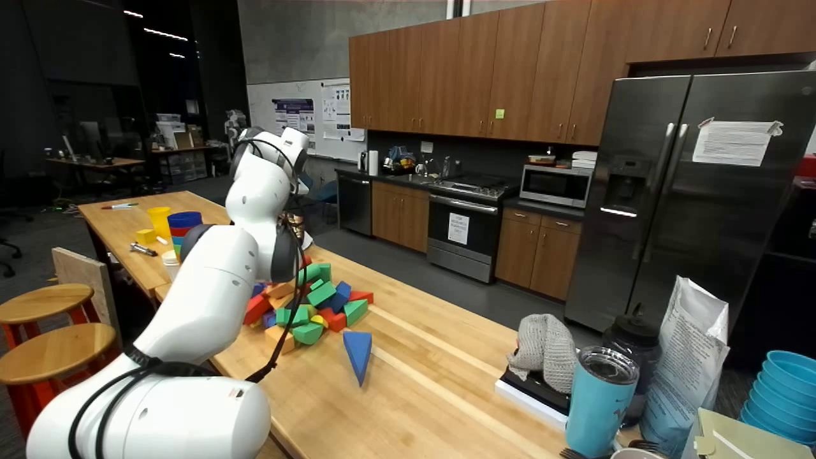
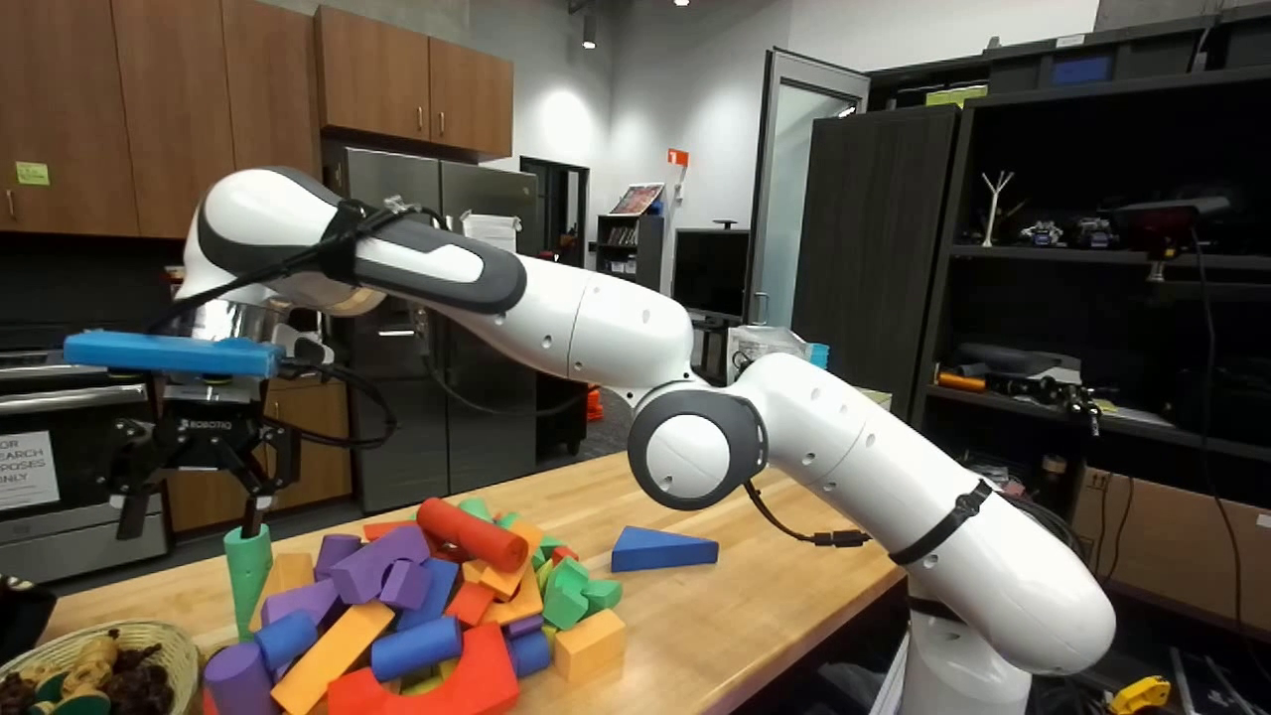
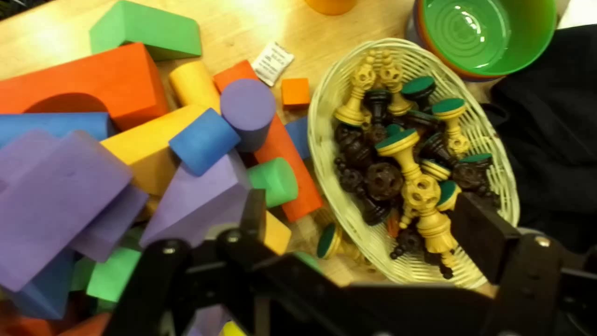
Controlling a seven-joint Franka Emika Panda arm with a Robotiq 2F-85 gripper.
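Note:
My gripper (image 2: 191, 518) points downward with its two fingers (image 2: 131, 512) spread wide and nothing between them. In the wrist view, one finger reaches over the pile of coloured blocks and the other over the wicker basket (image 3: 320, 162). Dark and cream chess pieces (image 3: 428, 196) with green bases fill that basket. One cream piece (image 3: 330, 241) lies outside it, against the near rim. In exterior view 2 a green cylinder (image 2: 248, 578) appears just below one fingertip; whether they touch I cannot tell. A purple block (image 3: 204, 201) and an orange cube (image 3: 295, 92) lie near the basket.
Beyond the basket stand nested bowls (image 3: 470, 39), with black cloth (image 3: 551, 140) alongside. A small white packet (image 3: 272, 62) lies on the wood. Apart from the pile is a blue triangular block (image 1: 357, 356). The tabletop toward the blue tumbler (image 1: 600, 401) is mostly clear.

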